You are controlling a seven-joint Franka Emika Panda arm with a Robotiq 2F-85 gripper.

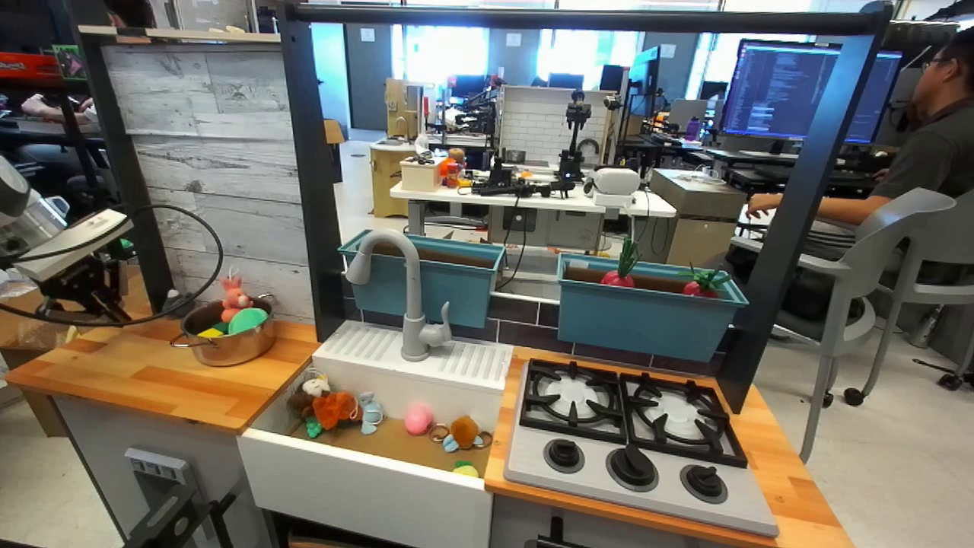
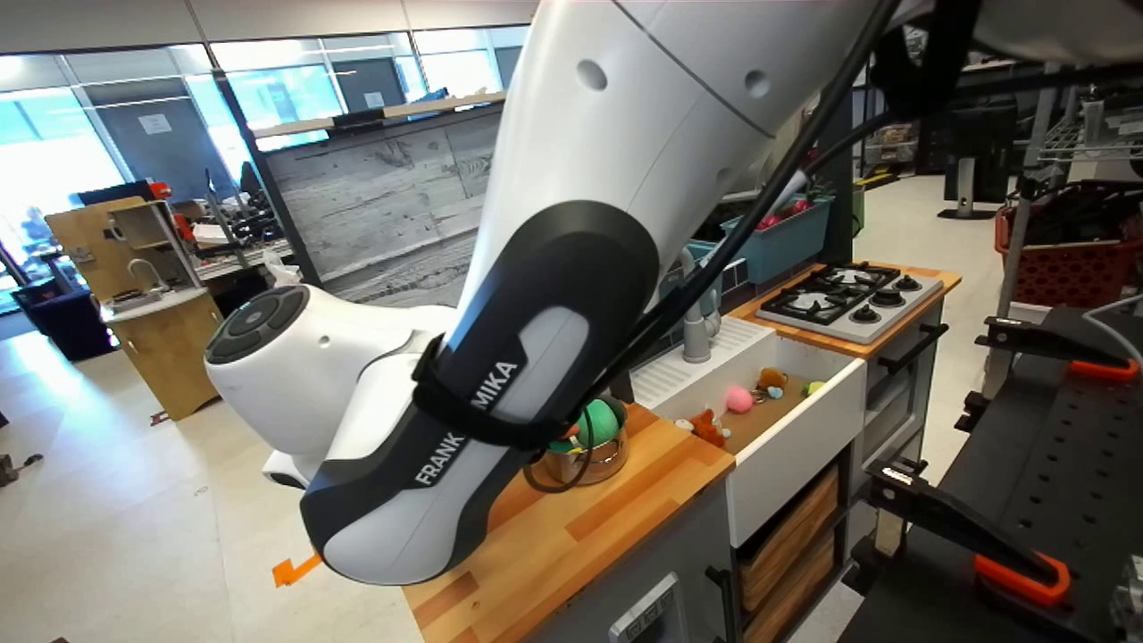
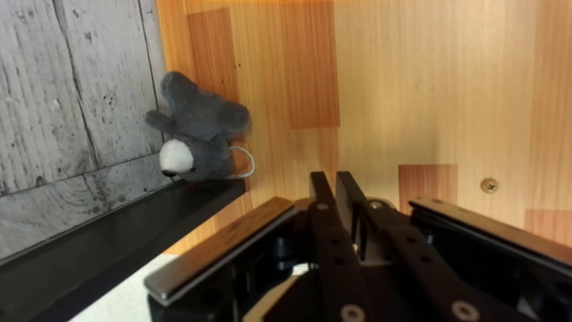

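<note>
In the wrist view my gripper has its two black fingers almost together, only a thin slit between them and nothing in it. The tips hang over the wooden counter (image 3: 375, 64). In exterior view 1 the gripper (image 1: 117, 320) sits above the left end of that counter. A yellow round object shows in the sink in exterior view 1. A grey plush toy (image 3: 201, 129) with a white muzzle lies at the wall, left of the fingers and clear of them.
A metal pot (image 1: 239, 343) with toys stands on the counter's right part. The sink (image 1: 365, 479) holds several plush toys, and a stove (image 1: 639, 466) lies beyond. Close to the gripper's left is a black post (image 3: 123, 214). The front of the left counter is bare.
</note>
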